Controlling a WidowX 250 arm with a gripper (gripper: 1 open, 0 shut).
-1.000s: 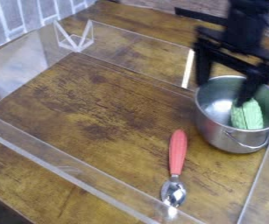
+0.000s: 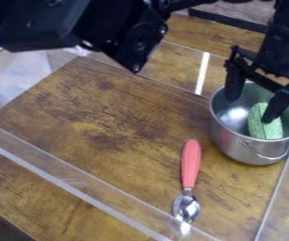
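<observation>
My black gripper [image 2: 251, 92] is open over a steel pot [image 2: 245, 146] at the right, its fingers reaching down inside the rim. A pale green oblong object [image 2: 264, 124] lies in the pot, beneath and between the fingers; whether they touch it I cannot tell. A spoon with a red handle [image 2: 192, 162] lies on the wooden table in front of the pot, to its left.
The wooden table [image 2: 84, 141] is bare at the left and centre, bordered by clear plastic edges [image 2: 96, 198]. A large dark part of the robot fills the upper left.
The gripper has moved slightly right over the pot. The pot and spoon have not visibly moved.
</observation>
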